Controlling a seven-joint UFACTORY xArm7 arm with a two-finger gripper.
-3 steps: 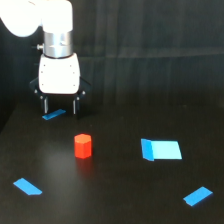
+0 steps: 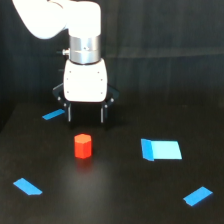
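Note:
A small red block (image 2: 83, 146) sits on the dark table, left of centre in the camera view. My gripper (image 2: 87, 115) hangs above and a little behind it, pointing down from the white arm. Its two dark fingers stand apart, with nothing seen between them. The fingertips look clear of the block.
A light blue block or box (image 2: 162, 150) lies to the right of the red block. Blue strips mark the table at the left front (image 2: 27, 187), right front (image 2: 198, 196) and left back (image 2: 53, 114). Dark table lies clear between them.
My gripper has moved right and slightly toward the camera, from the left back to above and behind the red block. The red block and the light blue object have not moved.

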